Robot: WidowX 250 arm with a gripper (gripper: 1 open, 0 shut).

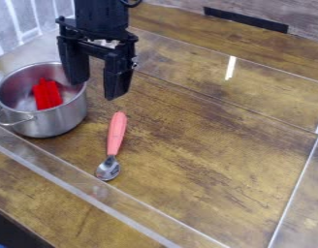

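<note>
My black gripper (97, 77) hangs in the upper left of the camera view, open, over the area beside and behind a steel pot (32, 116). The pot holds a red object (47, 94). A spoon with a pink handle (116, 132) and a metal bowl end lies on the wooden table just right of the pot, apart from it, below my gripper.
The wooden table (220, 145) is clear across the middle and right. A dark object (285, 19) runs along the back edge at the top right. A pale object stands at the top left corner.
</note>
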